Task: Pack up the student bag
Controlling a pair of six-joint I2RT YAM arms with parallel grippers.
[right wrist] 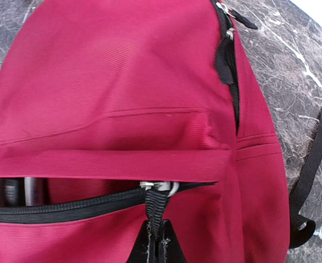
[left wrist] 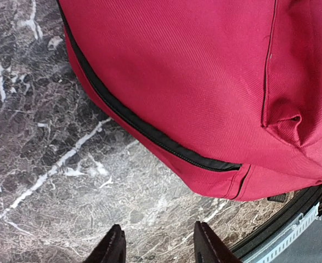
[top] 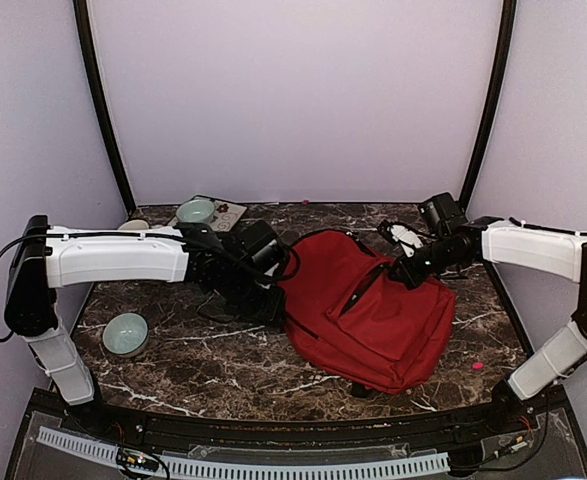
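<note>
The red backpack (top: 373, 320) lies on the marbled table, its front pocket partly unzipped. In the right wrist view a black zipper pull (right wrist: 156, 205) hangs from the slider at the right end of that opening. My right gripper is shut on the pull's strap. Inside the pocket, dark and silvery items (right wrist: 32, 190) show through the gap. Off the bag's left side, my left gripper stands open above bare table, nothing between its fingers.
One pale bowl (top: 125, 334) sits at the table's left, another (top: 195, 211) at the back left near a patterned flat item (top: 229, 215). A loose black strap (right wrist: 310, 164) lies right of the bag. Table front left is clear but for the pale bowl.
</note>
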